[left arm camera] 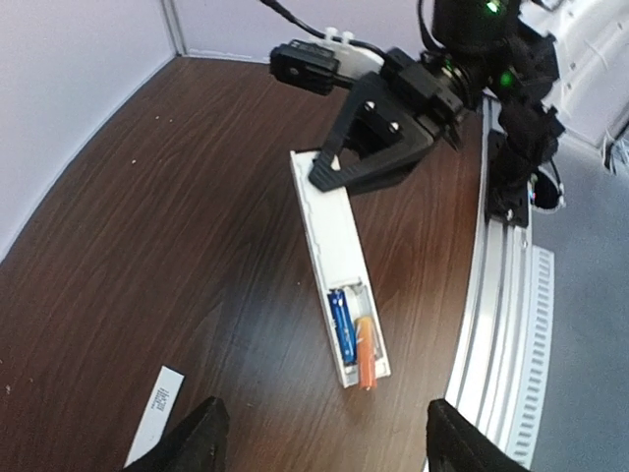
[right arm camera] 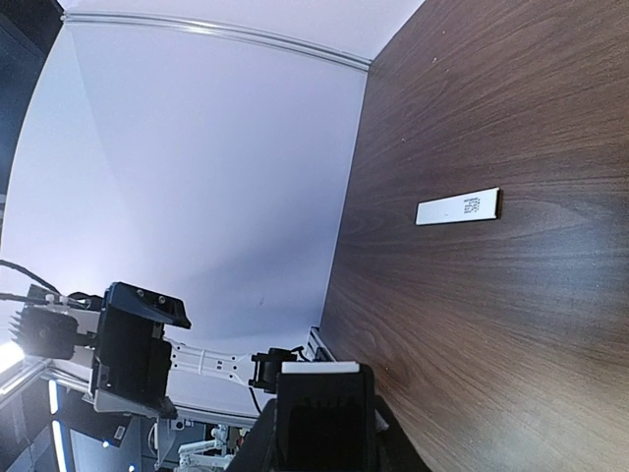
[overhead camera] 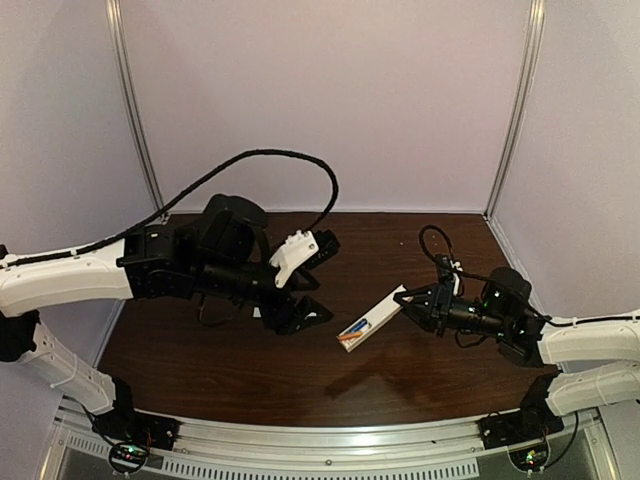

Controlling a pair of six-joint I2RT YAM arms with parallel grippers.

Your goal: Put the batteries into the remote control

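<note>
The white remote [overhead camera: 374, 314] is held tilted by my right gripper [overhead camera: 405, 298], shut on its upper end. At its lower end is the open battery bay, with a blue battery [left arm camera: 342, 324] lying inside and an orange battery [left arm camera: 365, 350] beside it, its end reaching to or past the bay's edge. My left gripper is apart from the remote, to its left in the top view, fingers spread with nothing between them.
The white battery cover [left arm camera: 154, 413] lies on the brown table [overhead camera: 220, 370], behind the left gripper in the top view. The walls and front rail bound the table; its front part is clear.
</note>
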